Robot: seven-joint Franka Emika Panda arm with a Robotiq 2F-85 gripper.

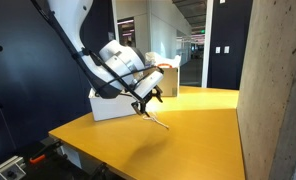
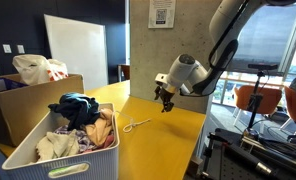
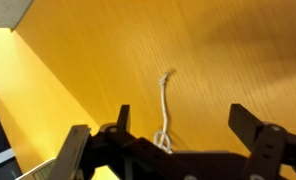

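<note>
A thin white rope (image 2: 136, 125) lies on the orange table (image 2: 163, 140); part of it loops over into a knot or coil. In the wrist view the rope (image 3: 164, 108) runs upward from a looped part near the bottom to a small knotted end. My gripper is open, its two dark fingers far apart with the table showing between them. Above the table and clear of it, the gripper (image 1: 149, 101) points downward near the rope (image 1: 158, 123). In the second exterior view the gripper (image 2: 167, 103) hangs to the right of the rope.
A white basket (image 2: 73, 160) full of clothes (image 2: 83, 118) stands along the table's side. Behind it is a cardboard box (image 2: 16, 118) with a white bag (image 2: 40, 69) on top. A concrete wall (image 1: 273, 90) rises beside the table. Much of the tabletop is bare.
</note>
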